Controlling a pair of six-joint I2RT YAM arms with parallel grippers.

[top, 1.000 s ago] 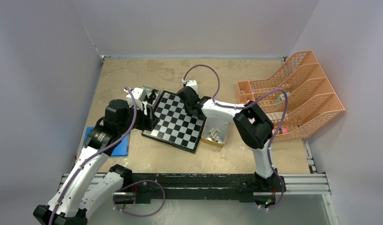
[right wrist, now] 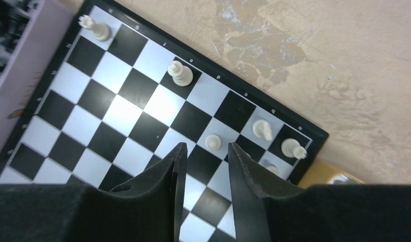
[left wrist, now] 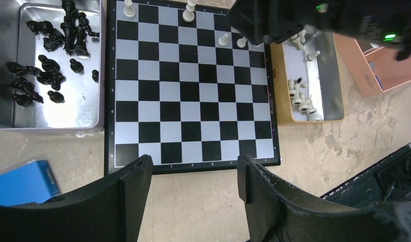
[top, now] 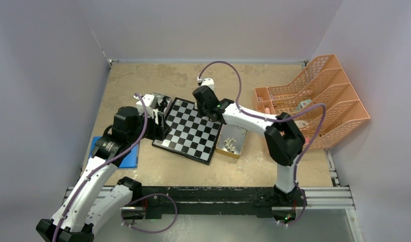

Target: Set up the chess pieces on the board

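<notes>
The chessboard [top: 186, 132] lies flat mid-table, and white pieces stand along its far side. In the right wrist view I see a white rook [right wrist: 99, 30] in one corner, a tall white piece [right wrist: 180, 74] further along the edge, and a white pawn [right wrist: 212, 141] just beyond my right gripper. That gripper is open over the board, its fingers apart and empty; more white pieces, including a corner one [right wrist: 293, 148], stand to its right. My left gripper hangs open near the board's front edge, nothing between its fingers. Black pieces [left wrist: 56, 53] lie jumbled in a metal tray [left wrist: 47, 129].
Right of the board, a second tray [left wrist: 283, 85] holds loose white pieces [left wrist: 301, 96]. A blue box [left wrist: 26, 184] lies at the left, and an orange basket [top: 345, 116] at the far right. Bare table [top: 183, 174] shows in front of the board.
The right arm has risen and its gripper has shifted slightly right, with the forearm and elbow swinging right. My left arm and the trays have stayed put.
</notes>
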